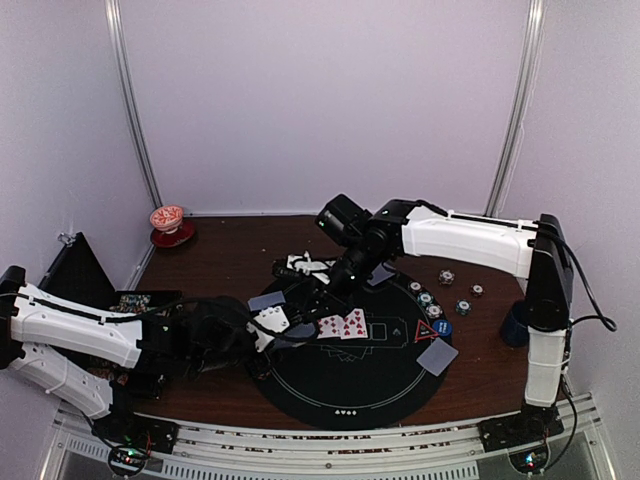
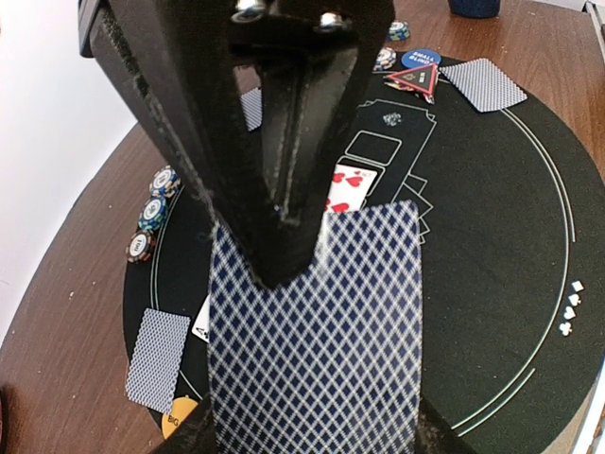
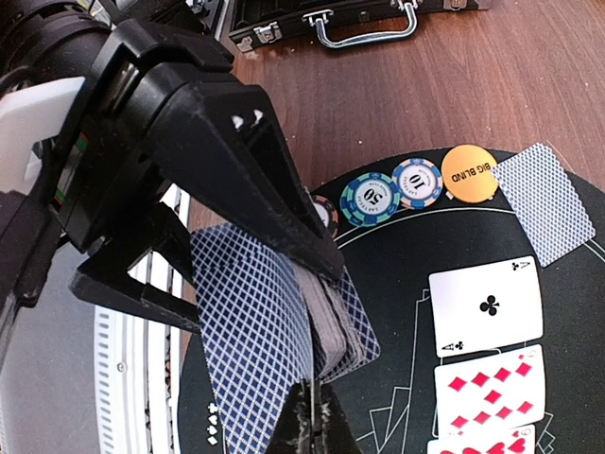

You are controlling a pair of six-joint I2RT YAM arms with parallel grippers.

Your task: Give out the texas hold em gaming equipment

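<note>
My left gripper is shut on a deck of blue-patterned cards [image 2: 317, 369], held up over the round black poker mat [image 1: 345, 392]. From the other side, my right gripper has its fingertips together on the edge of the top card [image 3: 250, 331]. That card bows away from the deck's pale side [image 3: 329, 317]. On the mat, the ace of clubs [image 3: 487, 305] and a diamonds card [image 3: 490, 388] lie face up. Face-down cards rest near the rim, one [image 3: 544, 203] at right in the right wrist view and another at upper right in the left.
A 50 chip [image 3: 371, 199], a 10 chip [image 3: 417, 183] and the orange big blind disc [image 3: 469, 173] line the mat's rim. The chip case [image 3: 274, 28] stands beyond. Several chips [image 1: 446, 277] and a dark cup [image 1: 515, 325] occupy the table's right. A red bowl [image 1: 166, 219] sits back left.
</note>
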